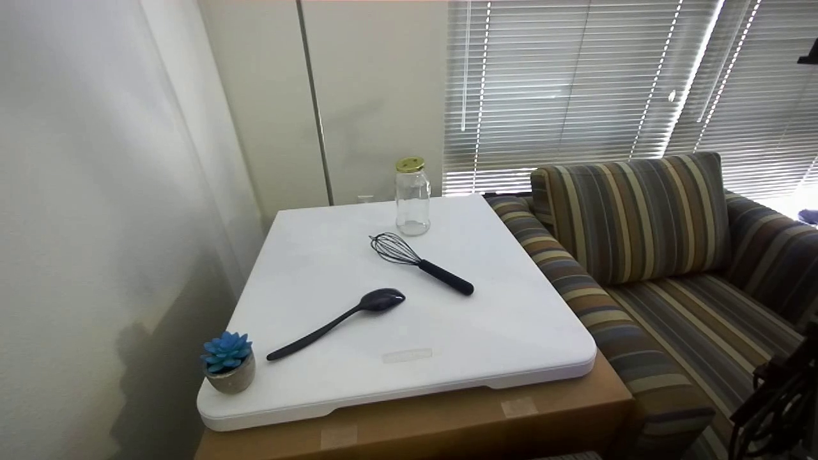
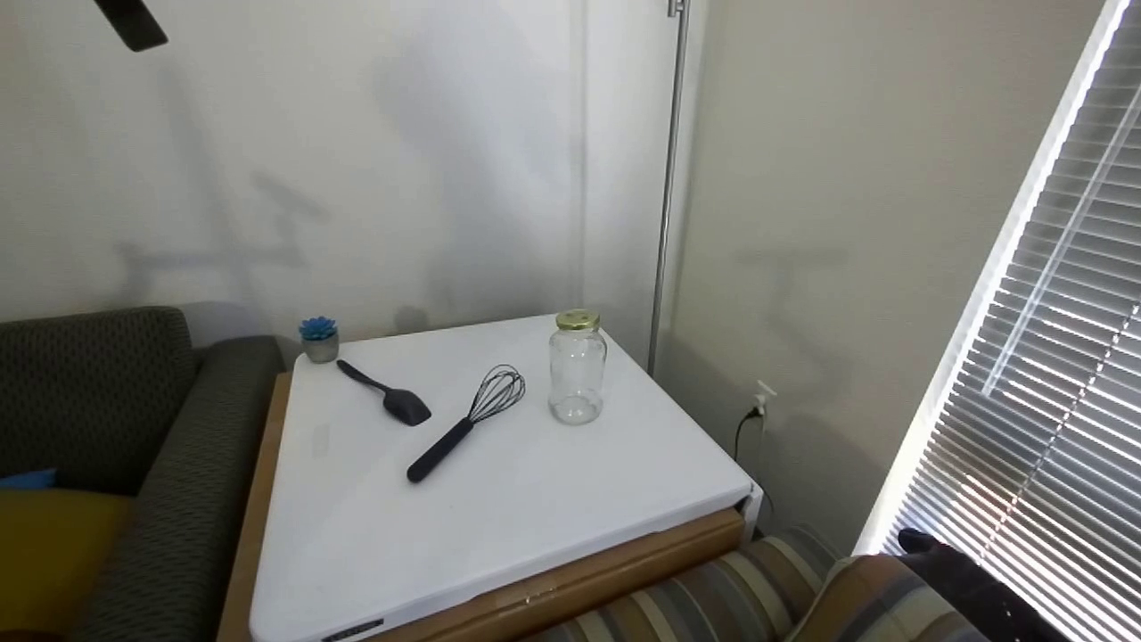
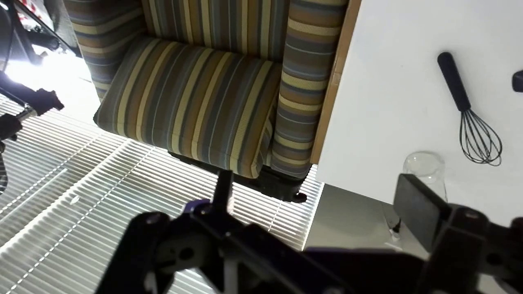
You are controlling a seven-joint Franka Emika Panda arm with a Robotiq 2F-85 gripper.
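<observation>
In the wrist view my gripper stands open, its two fingers wide apart with nothing between them. Behind the gap are the striped chair and the window blinds. A black whisk (image 1: 426,264) lies on the white tabletop (image 1: 322,245), its wire end toward a clear glass jar (image 1: 412,203). The jar stands upright with a gold lid (image 2: 578,319). Nearer the front in exterior view 1 lies a black spoon-like utensil (image 1: 337,322). A blue succulent in a grey pot (image 1: 231,373) occupies the front left corner. In the wrist view one finger partly covers the jar (image 3: 425,169).
The striped armchair (image 1: 636,230) adjoins the table's right side in exterior view 1. Walls rise along the left and behind. A vertical metal pole (image 2: 669,182) stands by the far corner. The tabletop's front right area is clear.
</observation>
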